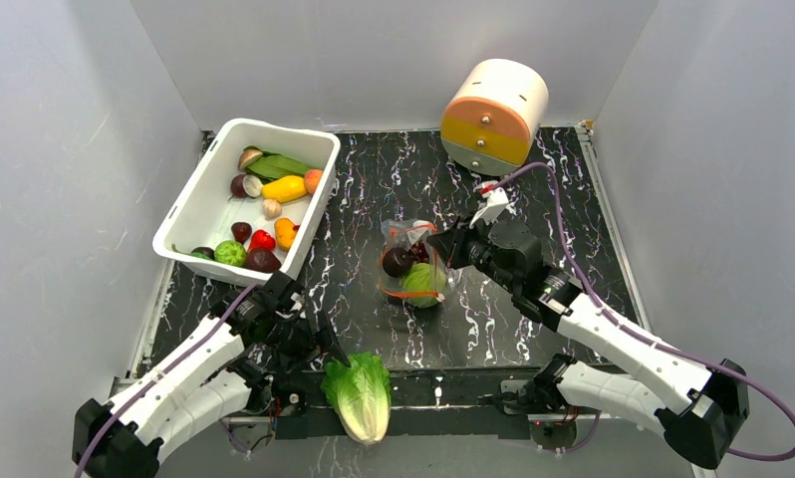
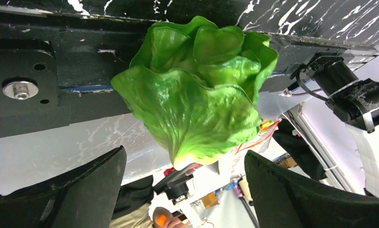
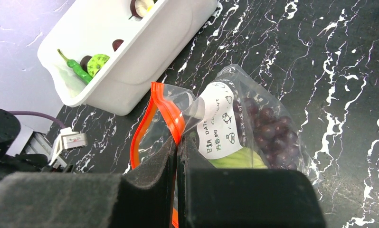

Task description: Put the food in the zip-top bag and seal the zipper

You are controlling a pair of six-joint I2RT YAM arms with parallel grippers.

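Observation:
The zip bag point(image 1: 409, 274) stands mid-table, holding dark round food, grapes point(image 3: 272, 135) and something green. My right gripper is shut on the bag's orange-edged rim point(image 3: 168, 109), pinching its top. A romaine lettuce point(image 1: 357, 398) lies on the front edge of the table. My left gripper is open just above it, the leafy end point(image 2: 192, 109) between and beyond its fingertips in the left wrist view.
A white bin point(image 1: 174, 231) of assorted vegetables stands back left. A rounded drawer box point(image 1: 508, 90) stands back right. The table is clear around the bag's right and back.

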